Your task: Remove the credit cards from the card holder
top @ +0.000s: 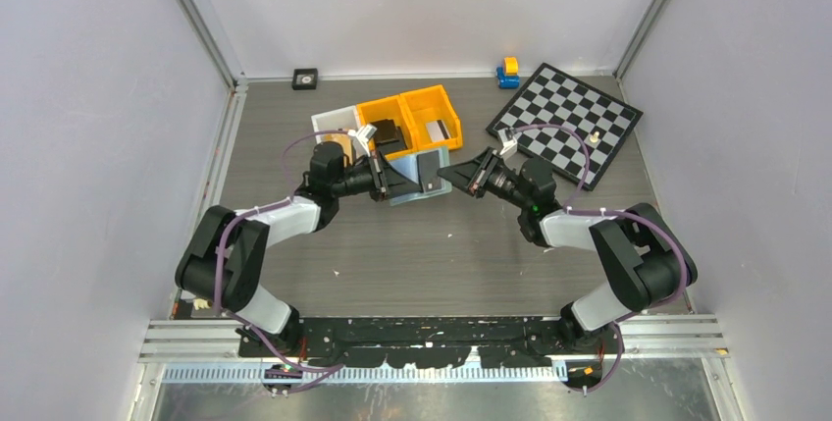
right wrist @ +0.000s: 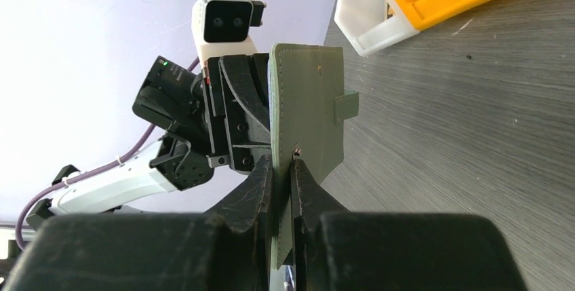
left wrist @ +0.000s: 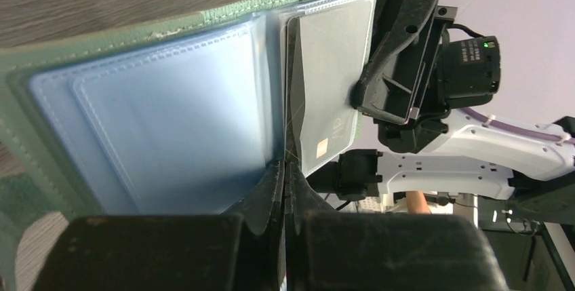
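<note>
The pale green card holder (right wrist: 308, 101) is held open in the air, with clear blue pockets on its inner side. My right gripper is shut on its outer edge. In the left wrist view, a grey card (left wrist: 332, 81) with a small gold patch fills the pocket nearest the right gripper, a dark layer showing along its inner edge. The other pocket (left wrist: 169, 114) looks pale blue, its contents unclear. My left gripper is shut, tips at the card's inner lower corner. Nothing clearly shows between its fingers.
Behind the holder stands an orange bin (top: 427, 105) with a white card-like piece (top: 438, 131) inside, beside a white tray (top: 336, 119). A chessboard (top: 564, 125) lies back right. The front of the table is clear.
</note>
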